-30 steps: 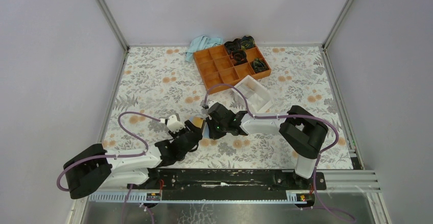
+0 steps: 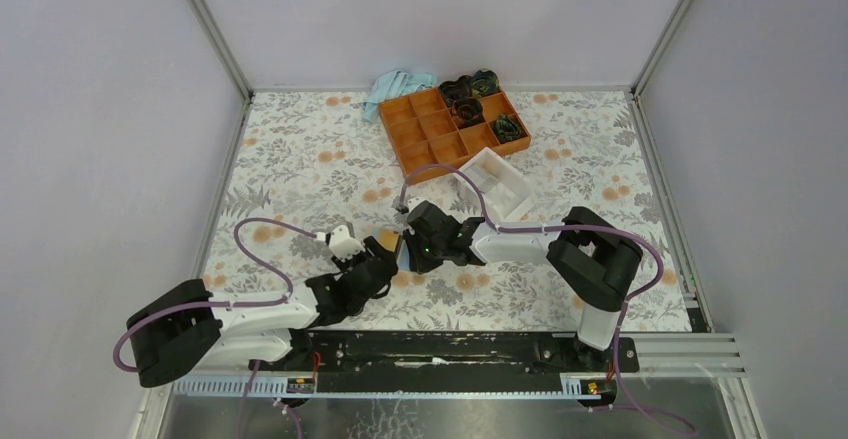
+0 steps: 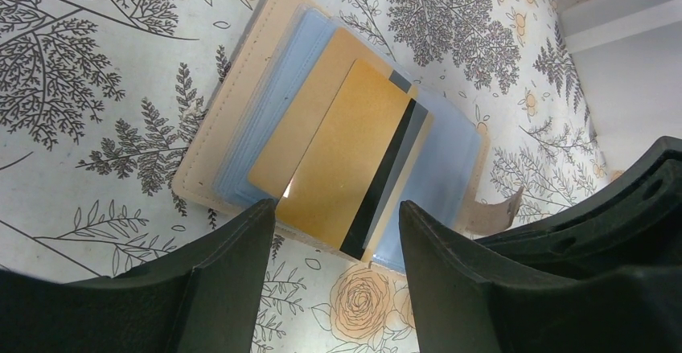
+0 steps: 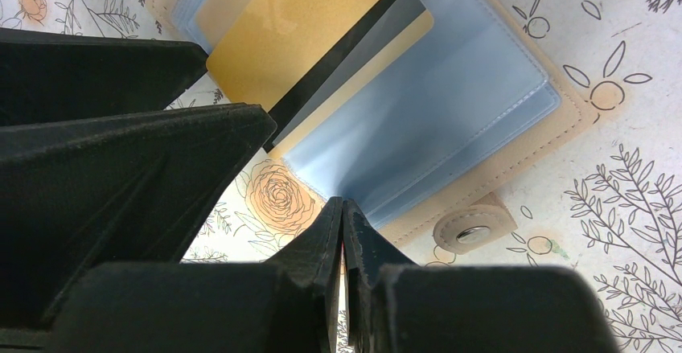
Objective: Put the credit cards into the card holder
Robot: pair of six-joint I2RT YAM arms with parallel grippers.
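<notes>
The card holder (image 3: 229, 148) lies unfolded on the table, tan outside with blue pockets inside. A gold card (image 3: 346, 148) with a black stripe sits at its pockets, slanted in view, and how deep it is tucked in cannot be told. My left gripper is open, its fingers on either side of the card's near end and nothing gripped. At the holder's near edge, my right gripper has its fingertips together, with nothing showing between them. From above, the arms hide most of the holder (image 2: 403, 259).
An orange compartment tray (image 2: 412, 139) with dark items stands at the back, beside a blue cloth (image 2: 395, 86). A white box (image 2: 510, 184) is close behind the right arm. The two grippers are very near each other. Table at left and far right is clear.
The left arm has shifted very slightly to the right. The right arm and the things on the table look unchanged.
</notes>
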